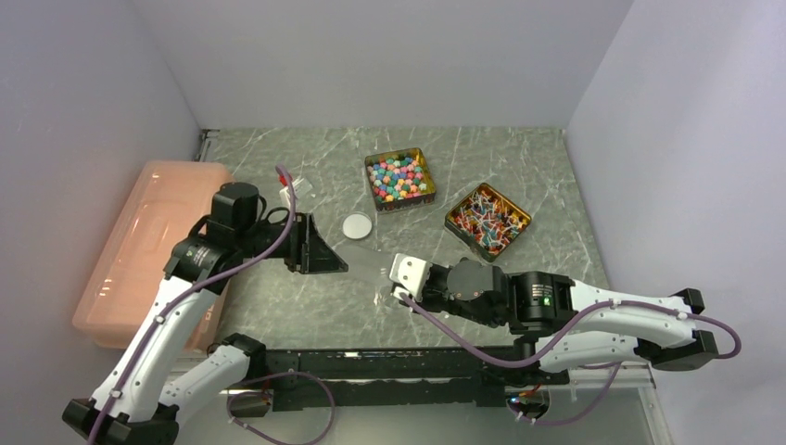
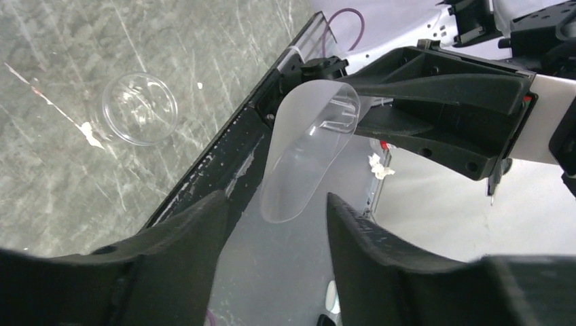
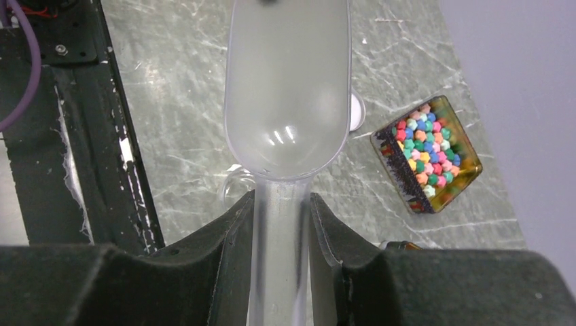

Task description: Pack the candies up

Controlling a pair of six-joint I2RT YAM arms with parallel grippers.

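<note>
My right gripper is shut on the handle of a translucent scoop [image 3: 289, 88], whose broad blade points away from the fingers. At table centre in the top view, the scoop [image 1: 364, 263] spans the space between both arms. My left gripper is open, its fingertips apart, with the scoop's blade end [image 2: 293, 183] showing in the gap; contact cannot be told. Colourful round candies [image 1: 397, 179] fill a box [image 1: 383, 205] at the back. A second box [image 1: 510, 245] holds thin multicoloured pieces [image 1: 487, 221]. A clear round container [image 2: 140, 109] rests on the table.
A white round lid [image 1: 357, 225] lies between the left arm and the candy box. Left of the table stands a large pinkish bin [image 1: 153, 241]. Walls bound the back and right. The back right of the tabletop is free.
</note>
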